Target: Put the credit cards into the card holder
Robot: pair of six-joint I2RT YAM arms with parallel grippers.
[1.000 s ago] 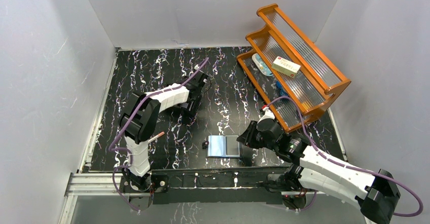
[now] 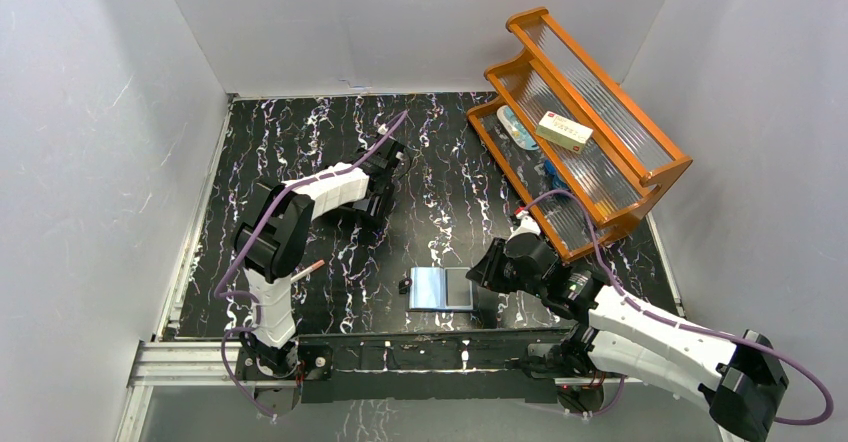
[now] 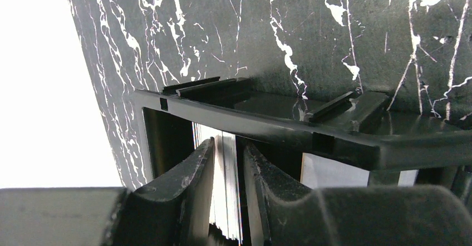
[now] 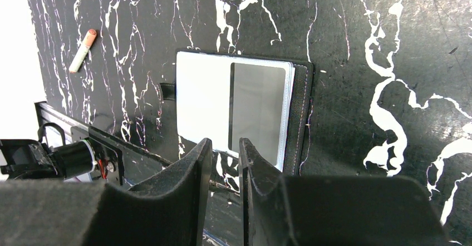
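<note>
A black box (image 3: 345,140) holds a stack of white cards (image 3: 225,168) on edge. My left gripper reaches into it, fingers part open around some card edges. A dark gap separates the cards from its right finger (image 3: 255,171). How deep the fingertips go is hidden. From above, the left arm covers most of the box. The card holder (image 4: 203,96) lies open and flat, with clear sleeves and a dark rim. Close to its right side in the top view is my right gripper (image 2: 478,274), slightly open with nothing between its fingers.
An orange-framed rack (image 2: 600,122) stands at the back right, holding a small green-white box (image 2: 563,132). A thin orange-tipped stick (image 2: 308,271) lies beside the left arm. The marble table is clear between box and holder.
My left gripper has shifted slightly left over the black box in the top view. The right arm and the card holder have stayed in place.
</note>
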